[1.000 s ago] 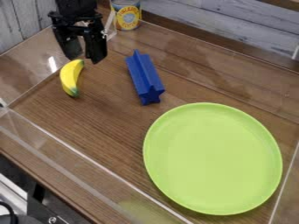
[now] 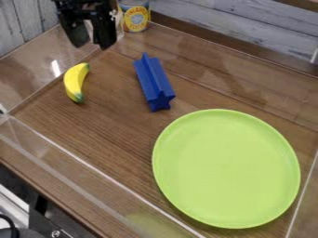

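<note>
My black gripper (image 2: 89, 32) is at the top left of the wooden table, above and behind a yellow banana (image 2: 76, 82), with its two dark fingers apart and nothing seen held. The banana lies lengthwise on the table. To its right lies a blue block with a raised ridge (image 2: 154, 84). A large green plate (image 2: 226, 167) sits at the front right.
A can (image 2: 134, 17) with a yellow and blue label stands at the back beside the gripper. Pale plank walls edge the back and left. The middle and front left of the table are bare.
The gripper has moved upward in the view, away from the banana. The banana, block and plate have not moved.
</note>
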